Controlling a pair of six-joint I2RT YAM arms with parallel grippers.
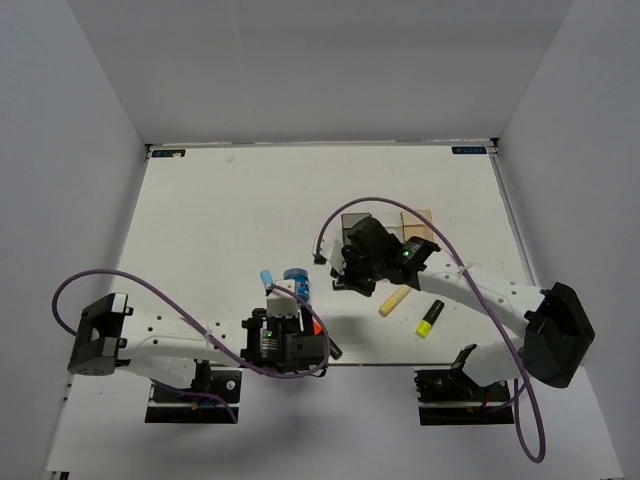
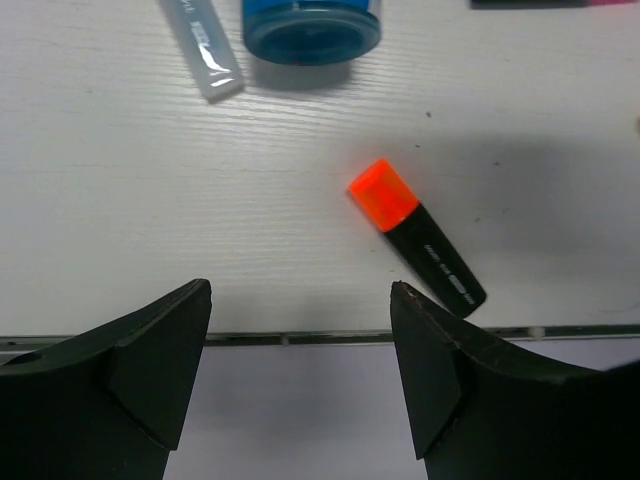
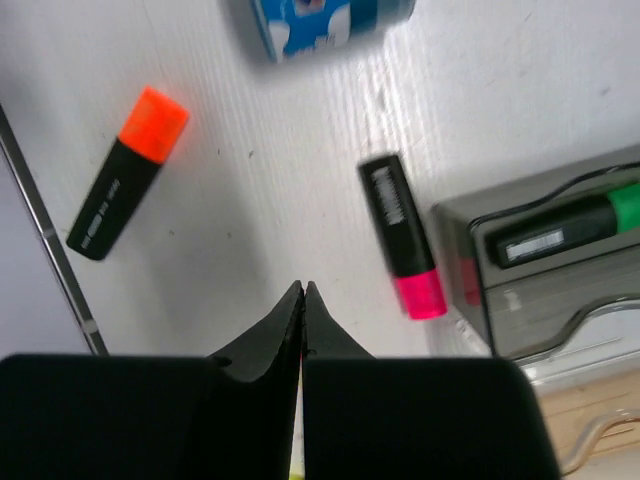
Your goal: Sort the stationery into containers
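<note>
The black highlighter with the pink cap (image 3: 400,225) lies on the table in the right wrist view, beside the grey container (image 3: 465,235). My right gripper is shut, its fingertips meeting with nothing between them, and hangs above the table to the left of the pink cap. An orange-capped black highlighter (image 2: 415,235) rests near the table's front edge in the left wrist view. My left gripper stands open and empty, with that highlighter ahead of it to the right. A green-capped highlighter (image 3: 555,235) lies inside the grey container.
A blue can (image 1: 296,280) and a clear blue tube (image 1: 266,277) stand and lie behind the left gripper. A yellow-capped highlighter (image 1: 430,318) and a pale yellow stick (image 1: 394,300) lie at right, near a tan box (image 1: 418,225). The back left table is clear.
</note>
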